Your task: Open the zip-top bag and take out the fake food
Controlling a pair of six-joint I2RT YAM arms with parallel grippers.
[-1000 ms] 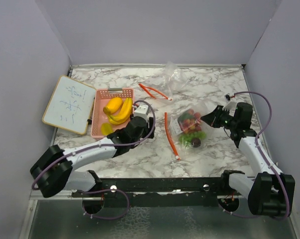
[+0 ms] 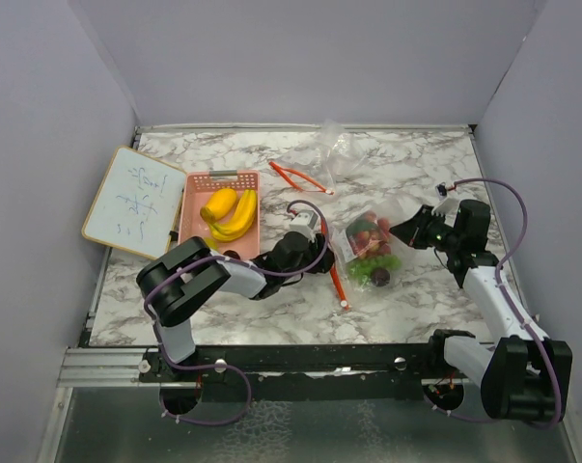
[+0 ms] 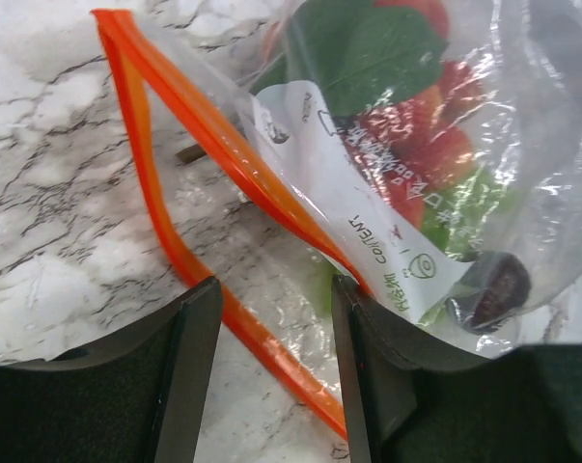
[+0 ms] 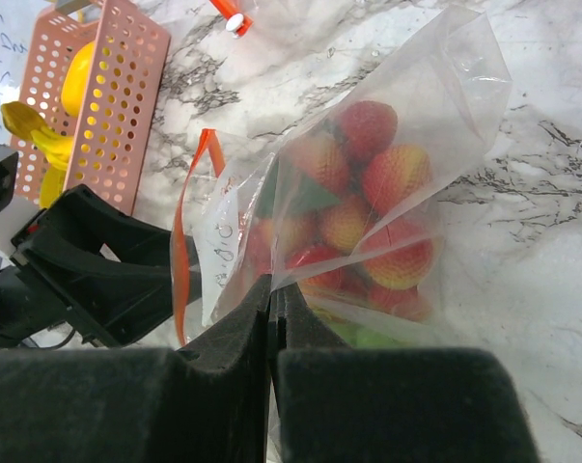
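The clear zip top bag (image 2: 373,251) holds red fruit (image 4: 397,174), a green leaf and other green and dark pieces. Its orange zipper (image 3: 242,164) is parted into two strips at the left side. My left gripper is at that edge, fingers apart, the right finger against the upper strip; whether plastic lies between them is unclear. My right gripper, at the bag's right in the top view, is shut at the clear plastic; whether it grips any is hard to tell.
A pink basket (image 2: 194,207) with bananas and other fruit stands at left, beside a whiteboard (image 2: 126,198). Another clear bag with orange zipper (image 2: 295,176) lies at the back. The right of the table has bare marble.
My left gripper has moved right and forward from beside the basket to the bag's zipper edge. My right gripper and the bag look nearly unchanged.
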